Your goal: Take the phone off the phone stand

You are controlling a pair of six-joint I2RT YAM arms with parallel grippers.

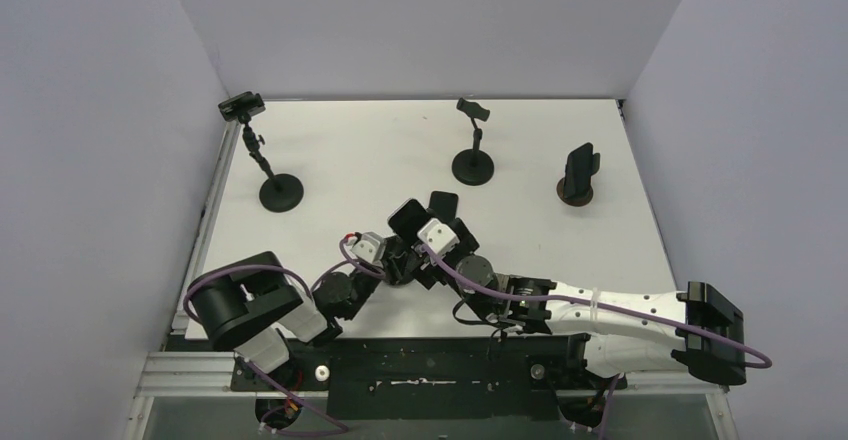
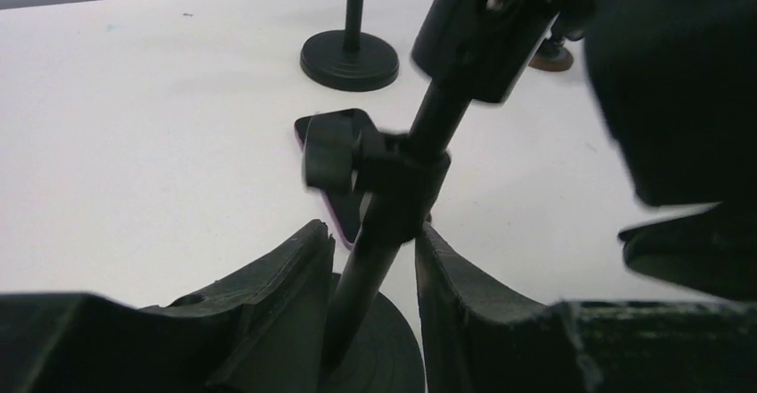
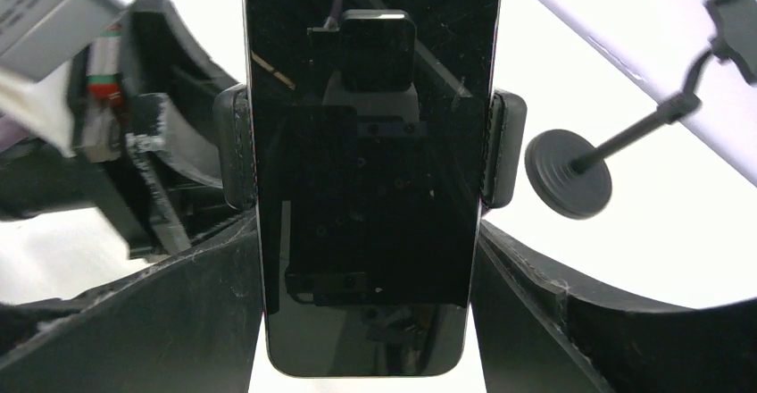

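Observation:
A black phone [image 3: 366,232] fills the middle of the right wrist view, screen toward the camera. My right gripper is shut on its two long edges. Higher up, the stand's side clamps [image 3: 505,149] still flank the phone. In the left wrist view the stand's slanted pole [image 2: 357,290] rises from a round base [image 2: 393,344]. My left gripper has its fingers on either side of this pole, part open, with a gap on the right. From above, the phone [image 1: 407,218] is tilted over the two grippers, which hide most of the stand.
Another phone [image 1: 443,203] lies flat on the table just behind. Further stands are at the back left [image 1: 281,192], back middle [image 1: 473,167] and right [image 1: 577,182].

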